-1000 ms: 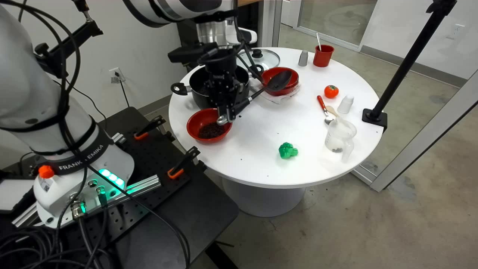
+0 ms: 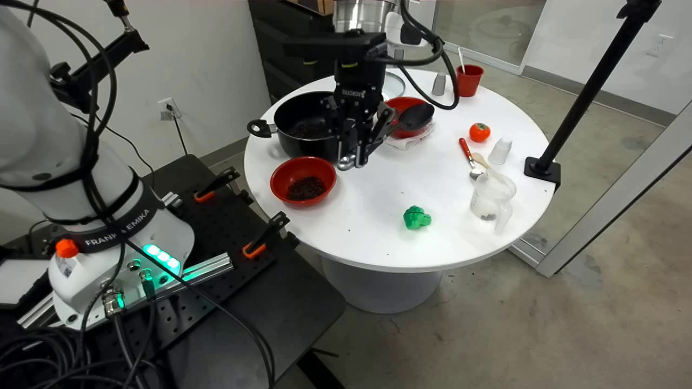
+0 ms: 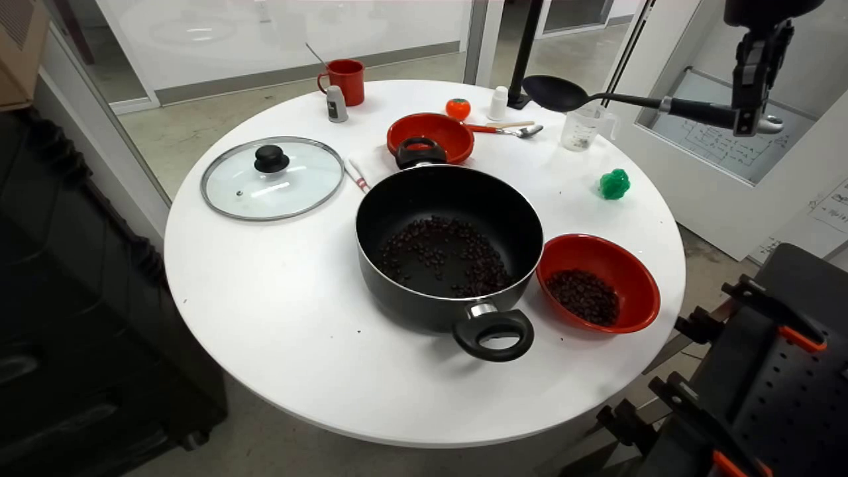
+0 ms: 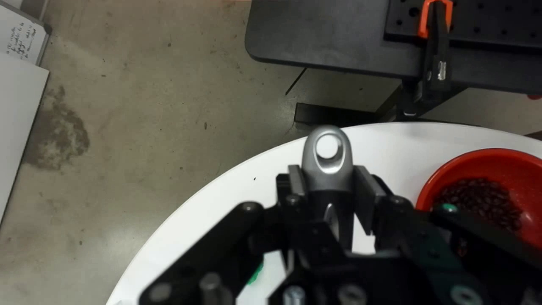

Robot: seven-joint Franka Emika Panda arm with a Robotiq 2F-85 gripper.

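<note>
My gripper is shut on the handle of a black serving spoon [image 3: 556, 93], whose grey end with a hole [image 4: 333, 162] shows between the fingers. The spoon is held up above the table, its bowl away from the robot base and empty as far as shows. A black pot [image 3: 413, 310] stands on the table with dark beans [image 3: 485, 270] scattered over its bottom. Right beside it, a red bowl [image 3: 636, 278] holds a heap of similar beans [image 3: 584, 298]. In the first exterior view, the gripper hangs in front of the pot and hides part of it.
Farther off stand another red bowl [image 3: 429, 123], a glass lid [image 3: 306, 187], a red mug [image 3: 346, 82] and a clear measuring cup [image 2: 491, 194]. A green toy [image 2: 416, 218] lies near the table's edge, a tomato [image 2: 479, 132] farther back. In the second exterior view, the white table's front left is mostly clear.
In the first exterior view, my gripper and the spoon have moved right and a little up, away from the red bowl with beans. The pot and bowls stay where they were.
</note>
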